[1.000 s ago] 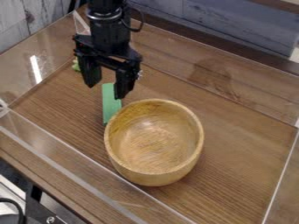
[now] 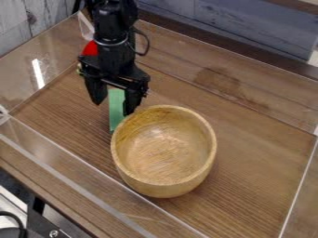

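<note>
The black gripper [image 2: 114, 85] hangs over the wooden table at upper middle, its fingers open around the area of a green object [image 2: 117, 110], which lies just left of a large tan bowl [image 2: 165, 153]. Whether the fingers touch the green object cannot be told. A small red object [image 2: 89, 48] is partly hidden behind the arm.
The bowl fills the lower middle of the table. The right half of the table [image 2: 255, 112] and the lower left are clear. White walls or edges border the table at top and left.
The gripper has moved down and slightly toward the camera. The green object and bowl look unmoved.
</note>
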